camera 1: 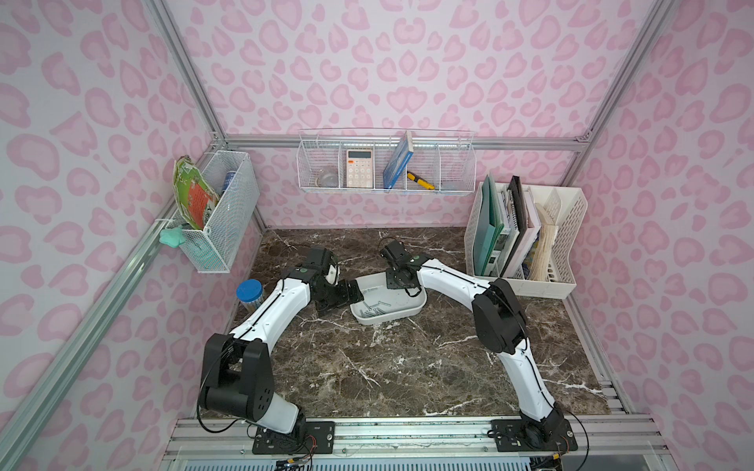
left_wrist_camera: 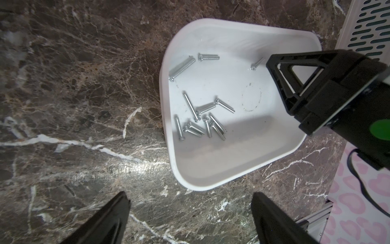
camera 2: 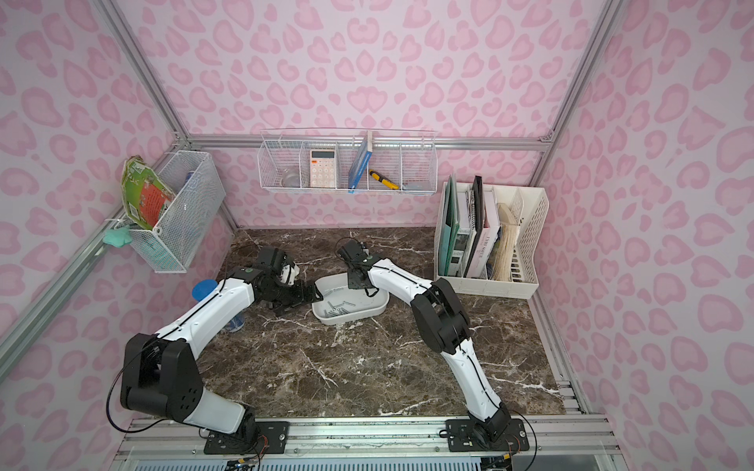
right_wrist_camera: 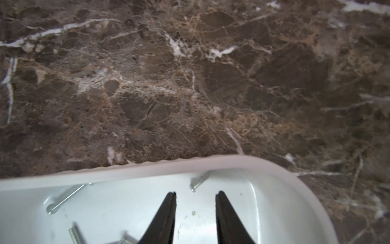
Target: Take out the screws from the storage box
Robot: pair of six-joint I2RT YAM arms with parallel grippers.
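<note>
A white storage box [camera 1: 400, 314] stands on the marble table between the two arms. Several silver screws [left_wrist_camera: 204, 108] lie scattered on its floor, most toward one end. One lone screw [right_wrist_camera: 202, 179] rests close to the wall, just beyond the tips of my right gripper. That gripper is open over the box, with nothing between its fingers. My left gripper stands open beside the box, outside its rim, its fingers [left_wrist_camera: 109, 219] spread and empty.
A jar with a blue lid [camera 1: 249, 291] stands by the left arm. The white file holder [camera 1: 514, 289] with folders occupies the back right. Wire baskets [camera 1: 314, 188] hang on the back and left walls. The front of the table is clear.
</note>
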